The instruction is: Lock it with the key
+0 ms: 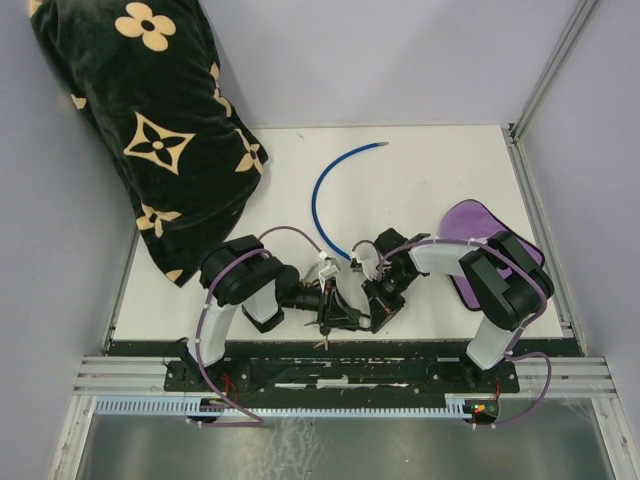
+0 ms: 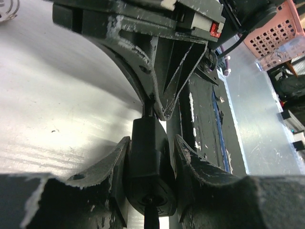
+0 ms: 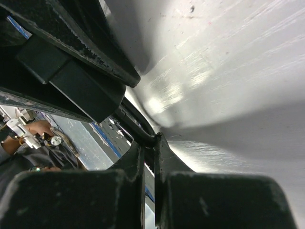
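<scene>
Both grippers meet low over the front edge of the white table. In the left wrist view, my left gripper is shut on a black block-shaped body (image 2: 150, 143), likely part of the lock and key, with a thin dark shaft running from it toward the other gripper. In the right wrist view, my right gripper is shut on a slim black bar (image 3: 131, 123) that leads to a black body between the opposite fingers. Whether a key sits inside the lock I cannot tell.
A blue cable lock (image 1: 316, 200) curves across the back of the table. A purple mat (image 1: 470, 225) lies at the right, a dark patterned cushion (image 1: 160, 110) at the left. The back middle of the table (image 1: 440, 170) is clear except for the blue cable lock.
</scene>
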